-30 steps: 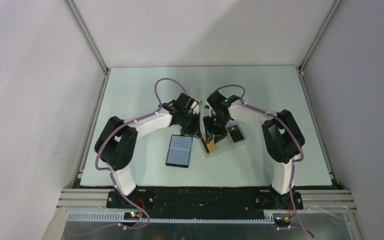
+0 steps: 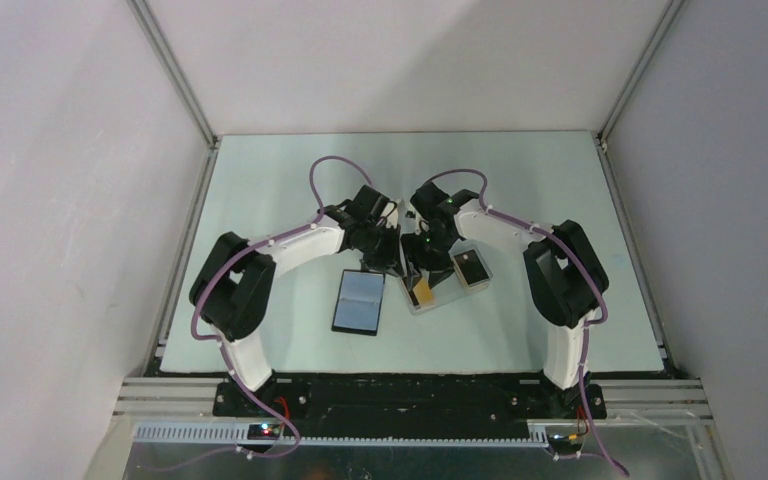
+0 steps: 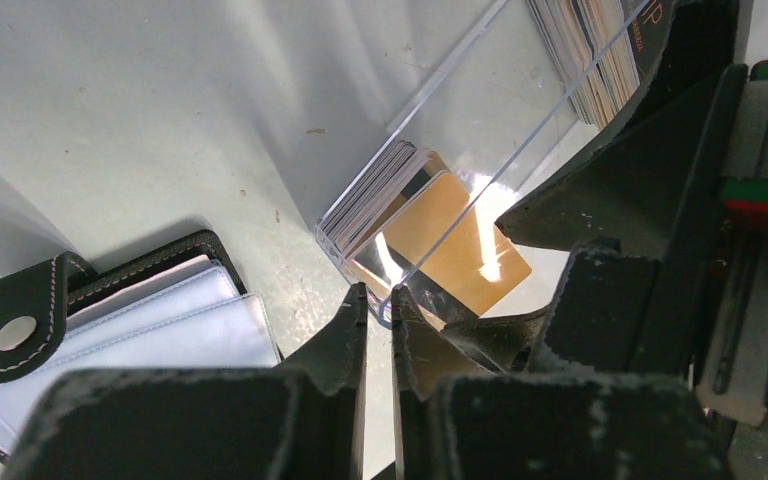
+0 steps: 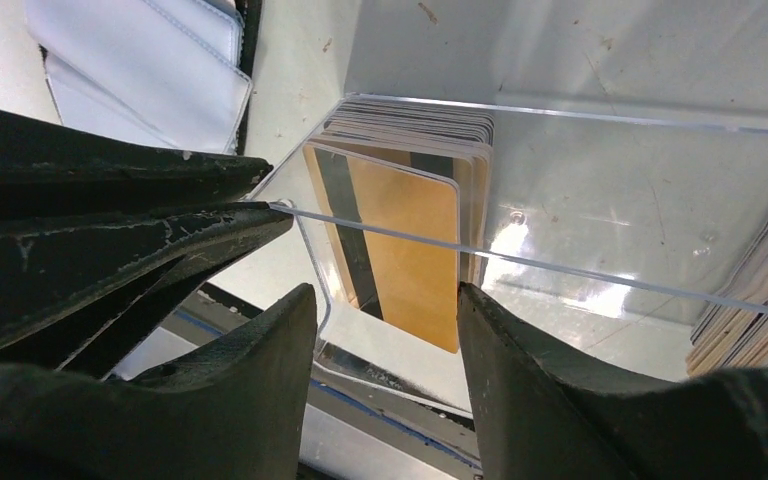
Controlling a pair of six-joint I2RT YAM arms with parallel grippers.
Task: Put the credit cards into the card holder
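Observation:
In the left wrist view, gold-and-black cards (image 3: 438,232) stand as a leaning stack at one end of a clear box (image 3: 455,65). At that end's corner my left gripper is shut on the box's clear wall. My right gripper is open over the stack, one fingertip at each side of the front gold card (image 4: 408,240). The finger on the right side is at the card's edge; whether it touches is unclear. The card holder (image 2: 358,300) lies open left of the box, its clear sleeves (image 3: 175,335) facing up.
Another block of cards (image 2: 472,266) fills the box's other end. A strap with a metal snap (image 3: 15,333) sticks out from the holder. Both grippers crowd close together above the box. The table's back is clear.
My right gripper has shifted slightly left and lower over the gold card stack. The left arm, the box and the card holder look unmoved.

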